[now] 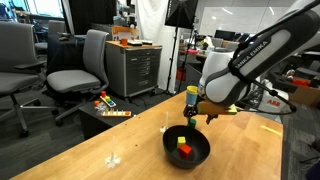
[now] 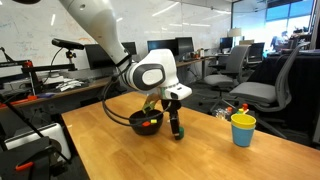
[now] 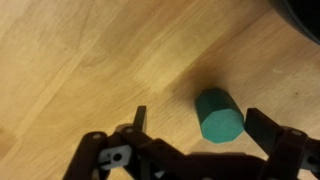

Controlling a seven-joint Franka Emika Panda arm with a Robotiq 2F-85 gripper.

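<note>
A small dark green block (image 3: 219, 116) stands on the wooden table, also visible as the green block (image 1: 192, 121) behind the bowl. My gripper is open above it. In the wrist view the block shows between the two fingers, closer to the right one; no grip on it is visible. A black bowl (image 1: 203, 158) sits just in front of the gripper in the first exterior view. Inside it lie a yellow block (image 1: 181, 141) and a red block (image 1: 185, 150).
A yellow and blue cup (image 2: 242, 130) stands on the table some way from the block. Small colored items rest on a black box (image 1: 92, 122) at the table's edge. Bare table lies left of the bowl in the first exterior view.
</note>
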